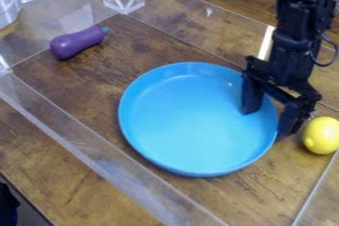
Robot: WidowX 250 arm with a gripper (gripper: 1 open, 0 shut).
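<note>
The black gripper (273,107) is open and low at the right rim of a blue plate (187,124), with one finger over the plate and the other near a yellow lemon (319,136). I cannot tell whether it touches the plate or has anything between its fingers.
A purple eggplant (79,42) lies at the upper left on the wooden surface. Clear plastic walls run along the left and around the back. The wood left of the plate is bare.
</note>
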